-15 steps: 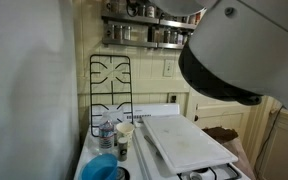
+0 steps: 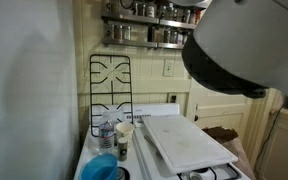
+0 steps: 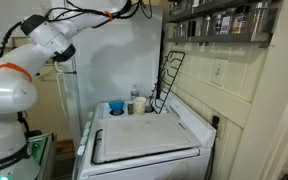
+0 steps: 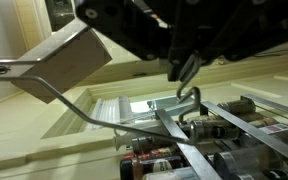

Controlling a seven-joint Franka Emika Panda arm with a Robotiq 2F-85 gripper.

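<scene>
My gripper [image 3: 126, 13] is high up near the wall shelf, at the end of the raised arm. In the wrist view the dark gripper shows at the top, upside down to the room. It is shut on a thin metal hooked piece [image 4: 190, 76], whose curved end sticks out past the fingers. A bent grey metal rod [image 4: 94, 118] crosses the wrist view from the left; whether it belongs to the hooked piece, I cannot tell.
The shelf [image 3: 219, 22] holds several jars. Beneath, a white board [image 2: 187, 142] covers much of the stove. A blue bowl [image 2: 99, 167], a cup [image 2: 125, 130] and a clear bottle [image 2: 106, 135] stand left of it. A black grate [image 2: 111, 90] leans upright against the wall.
The arm has shifted slightly upward in exterior view 1, and less of its wrist end shows at the top. The stove items have stayed put.
</scene>
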